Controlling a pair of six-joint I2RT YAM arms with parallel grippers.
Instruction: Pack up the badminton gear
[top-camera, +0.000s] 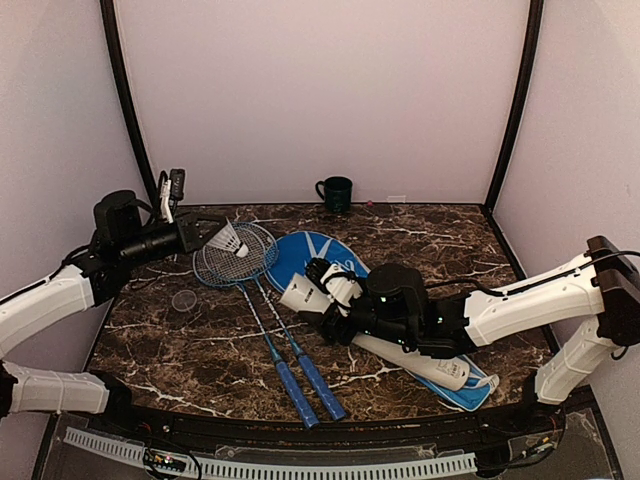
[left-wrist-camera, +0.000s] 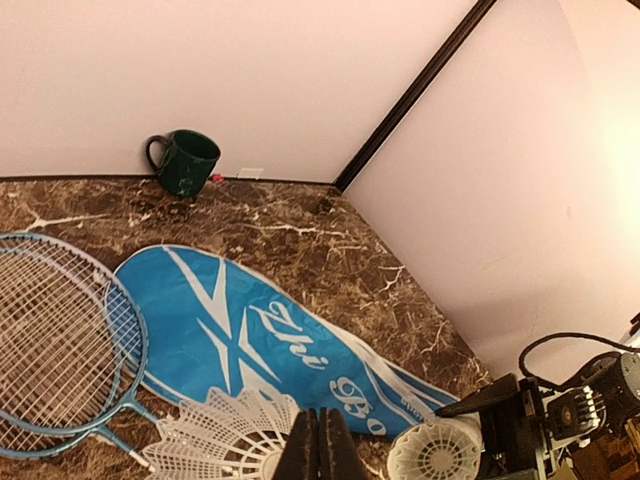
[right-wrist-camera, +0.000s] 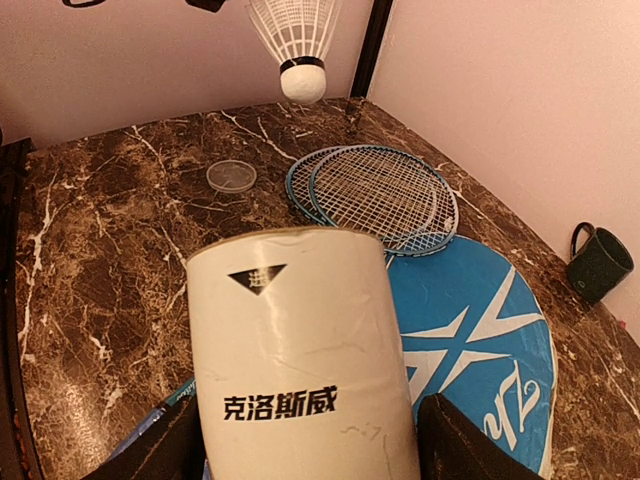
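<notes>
A white shuttlecock (top-camera: 228, 239) hangs, cork downward, from my left gripper (top-camera: 208, 232), which is shut on its feathered skirt. In the left wrist view the shuttlecock (left-wrist-camera: 225, 437) shows beside the closed fingers (left-wrist-camera: 335, 455). My right gripper (top-camera: 328, 310) is around the white tube (right-wrist-camera: 300, 350), a finger on either side. The tube's open end (left-wrist-camera: 437, 455) faces left, with a feathered skirt visible inside. Two blue rackets (top-camera: 236, 253) lie side by side on the table, handles toward the front. Under the tube spreads a blue racket bag (left-wrist-camera: 250, 330).
A clear round lid (right-wrist-camera: 232, 176) lies left of the rackets. At the back wall stands a dark green mug (top-camera: 336, 193). The front left of the marble table (top-camera: 180, 360) is bare.
</notes>
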